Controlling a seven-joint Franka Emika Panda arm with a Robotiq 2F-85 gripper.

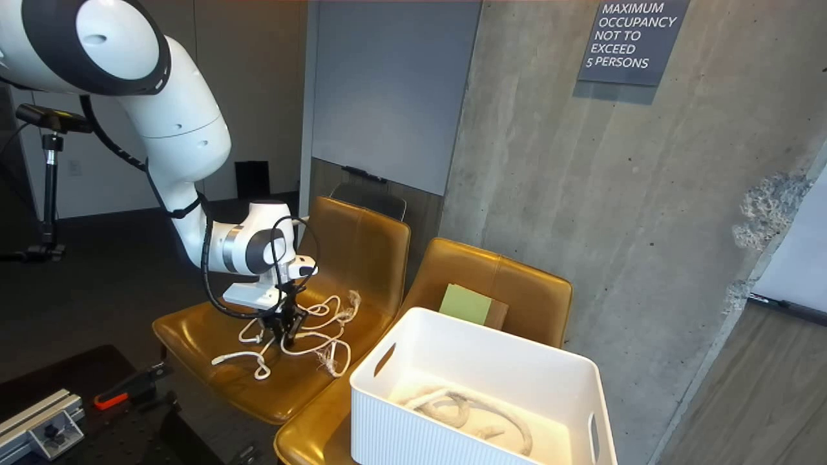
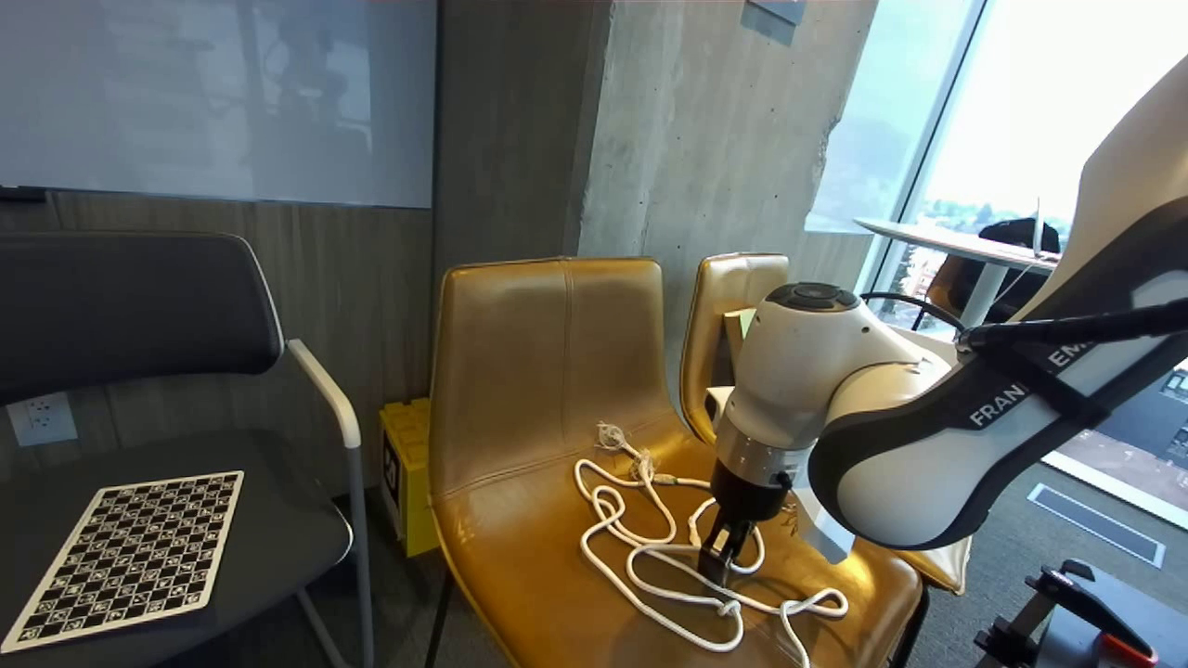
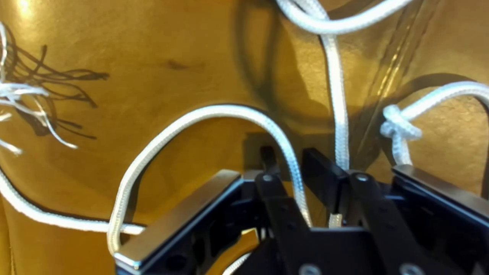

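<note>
A white rope (image 1: 331,338) lies in loose loops over the tan leather chair seat (image 2: 535,557), with frayed ends and a small knot (image 3: 399,126). Low down among the loops is my gripper (image 1: 287,334), its tips close to the leather. From the wrist, the gripper is part open. One arched strand (image 3: 285,142) runs through the gap between its dark fingers, with space visible beside it; a second strand (image 3: 337,91) passes outside the right-hand finger. Whether the tips touch the seat is hard to tell.
A white bin (image 1: 473,341) stands on the neighbouring tan chair, with pale rope-like pieces inside. Behind it, a green block (image 1: 465,303) leans on the backrest. A dark chair holding a patterned board (image 2: 128,557) is off to the left in exterior view 2.
</note>
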